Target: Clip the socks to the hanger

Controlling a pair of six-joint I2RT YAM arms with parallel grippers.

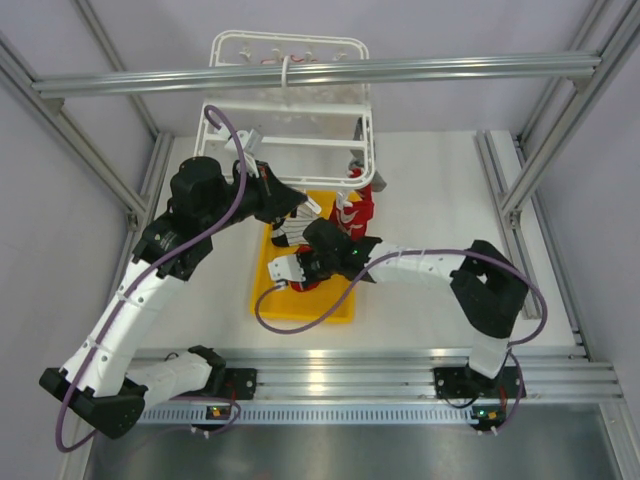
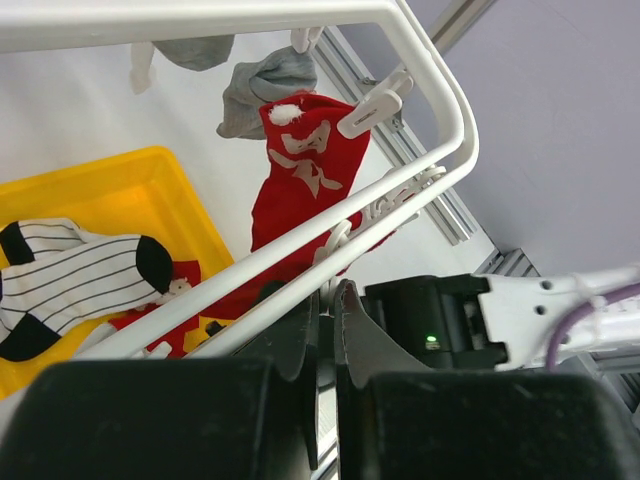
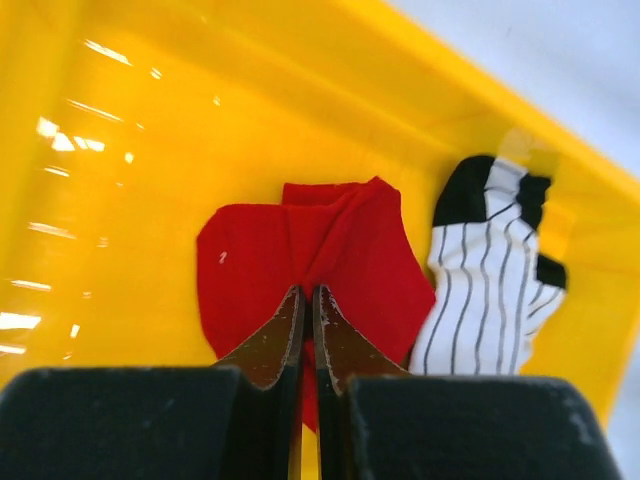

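The white hanger [image 1: 300,182] is mounted above the bin, and my left gripper is shut on its near edge, where a small white piece shows between the tips. One red sock [image 2: 312,150] hangs from the hanger's right end near a white clip [image 2: 376,104]; a grey sock [image 2: 262,92] is behind it. In the yellow bin [image 3: 120,200] lie a red sock [image 3: 245,255] and a white sock with black stripes [image 3: 475,290]. My right gripper is shut, its tips against the creased red sock; whether cloth is pinched is unclear.
A metal beam [image 1: 430,70] crosses above the hanger. My right forearm [image 1: 420,262] reaches over the bin's right side from the right. Bare white floor [image 1: 440,185] is free to the right of the hanger.
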